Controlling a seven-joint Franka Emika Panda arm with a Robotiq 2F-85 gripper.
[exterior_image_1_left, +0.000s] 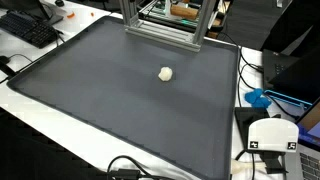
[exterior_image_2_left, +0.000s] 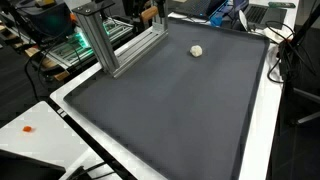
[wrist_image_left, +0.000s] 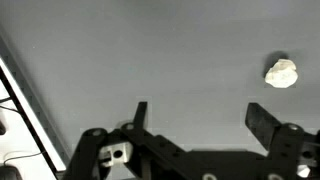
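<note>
A small off-white, roundish lump (exterior_image_1_left: 165, 74) lies alone on the dark grey tabletop. In the second exterior view the lump (exterior_image_2_left: 196, 50) sits toward the far side of the table. From the wrist, the lump (wrist_image_left: 281, 73) shows at upper right, beyond the right finger, with a shadow beside it. My gripper is open, its two black fingers wide apart with only bare table seen between them. The lump is outside the fingers and not touched. I cannot make out the gripper clearly in either exterior view.
The grey tabletop (exterior_image_1_left: 120, 80) is otherwise clear. A silver metal frame (exterior_image_1_left: 168, 33) stands at its edge. A black keyboard (exterior_image_1_left: 28, 29) lies off to one side, and a blue item (exterior_image_1_left: 257, 98) with cables lies past the opposite edge.
</note>
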